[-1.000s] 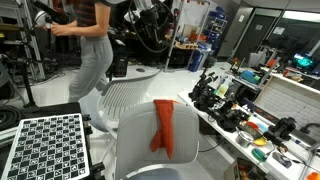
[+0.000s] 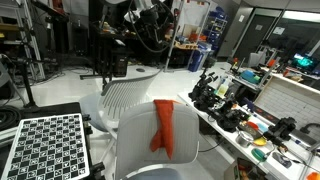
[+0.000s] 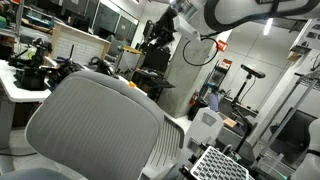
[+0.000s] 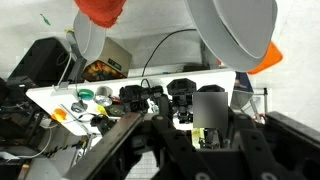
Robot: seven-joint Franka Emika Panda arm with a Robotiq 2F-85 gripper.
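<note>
My gripper stands open in the wrist view, with nothing held between its dark fingers. In exterior view 2 the gripper [image 3: 153, 46] hangs in the air, well above the chairs. A red-orange cloth [image 2: 163, 128] drapes over the backrest of a grey chair [image 2: 135, 143] in exterior view 1. Part of that cloth [image 4: 100, 8] shows at the top left of the wrist view, away from my fingers. In exterior view 2 the large grey backrest [image 3: 95, 130] hides most of the cloth; only a small orange bit [image 3: 132, 85] shows at its top edge.
A second, ribbed chair [image 2: 130, 92] stands behind the first. A checkered board [image 2: 45, 147] lies at the front left. Tables crowded with tools and dark equipment [image 2: 210, 95] stand behind and to the right. Bare floor [image 4: 165, 50] shows between the chairs in the wrist view.
A person at the left of exterior view 1 has moved left and out of view. The cloth, the chairs and the arm look unmoved.
</note>
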